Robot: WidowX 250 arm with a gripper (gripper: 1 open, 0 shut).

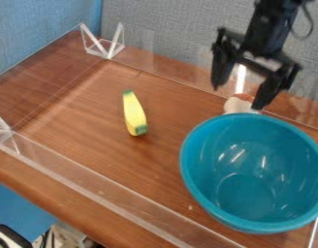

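Note:
The black gripper (242, 76) hangs open at the top right, blurred, above and behind a large teal bowl (250, 174), with nothing visible held between its fingers. The bowl stands on the wooden table at the right and looks empty. A yellow banana-like object (133, 112) with green ends lies to the left of the bowl. A small pale object (237, 106) sits just behind the bowl, partly hidden by it.
The wooden table (71, 126) is clear at the left and middle except for the yellow object, with transparent edging along its front and back. Clear plastic brackets stand at the back left corner and left front. Grey padded walls rise behind.

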